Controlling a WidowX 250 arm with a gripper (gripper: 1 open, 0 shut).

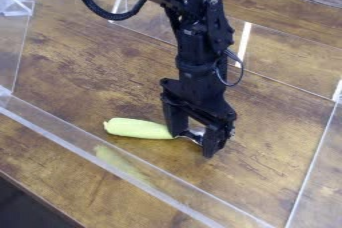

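A pale yellow-green handled utensil (135,128) lies on the wooden table (80,62), its grey metal end reaching right beneath my black gripper (194,134). The gripper is low over that metal end, its fingers apart on either side of it. Whether they touch it is hard to tell, as the gripper's body hides part of the utensil.
Clear plastic panels or strips run along the left, front and right of the work area. The wooden surface behind and left of the arm is bare.
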